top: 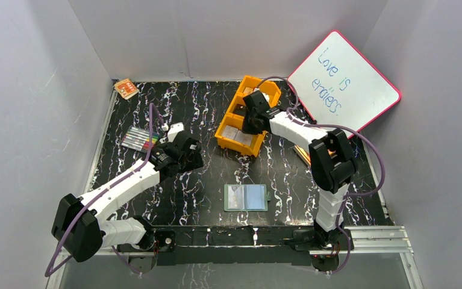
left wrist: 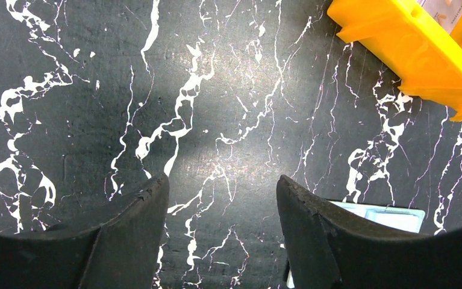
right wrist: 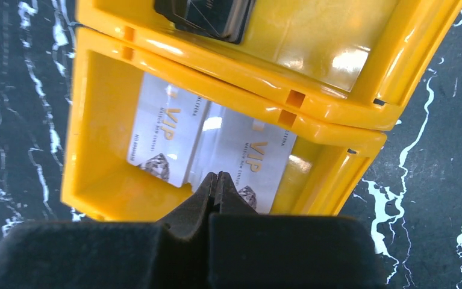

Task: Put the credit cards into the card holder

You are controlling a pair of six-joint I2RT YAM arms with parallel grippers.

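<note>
Two stacks of white VIP cards lie side by side in the front yellow bin: the left cards (right wrist: 165,129) and the right cards (right wrist: 252,153). My right gripper is above that bin (right wrist: 99,126), its tips pressed together and no card between them. In the right wrist view its tips overlap the lower edge of the right stack. The card holder (top: 246,197) lies spread flat near the table's front, with clear pockets showing. My left gripper stands open over bare table, left of the bins, with nothing between its fingers.
A second yellow bin (right wrist: 312,45) joins the front one and holds dark cards (right wrist: 210,15). Coloured markers (top: 138,139) lie at left. A whiteboard (top: 343,84) leans at the back right. Table between bins and holder is clear.
</note>
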